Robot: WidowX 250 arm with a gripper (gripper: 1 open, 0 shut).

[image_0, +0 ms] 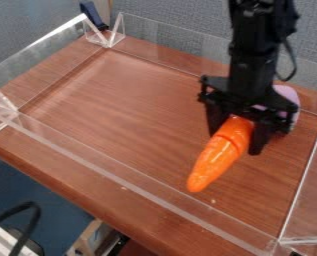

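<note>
My black gripper (238, 122) hangs over the right part of the wooden board, shut on an orange carrot (220, 155), which points down and toward the front-left. A pale pink object (288, 100) is partly hidden behind the gripper at the right. Whether the carrot's tip touches the board is hard to tell.
Clear plastic walls border the wooden board (107, 100), whose left and middle are bare. A small dark blue object (91, 16) sits beyond the back-left corner. A cable and other items lie at the lower left, off the board.
</note>
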